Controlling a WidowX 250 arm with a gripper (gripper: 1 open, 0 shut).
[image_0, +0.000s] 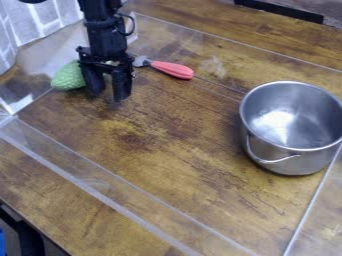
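My black gripper (104, 80) is low over the left back of the wooden table (160, 170). Behind and left of it lies a green rounded object (64, 76), partly hidden by the gripper. A utensil with a red handle (174, 70) lies to the gripper's right; its metal end is near the arm. I cannot tell whether the fingers hold anything.
A large steel pot (287, 130) stands at the right. The middle and front of the table are clear. Clear plastic borders run along the left and right edges.
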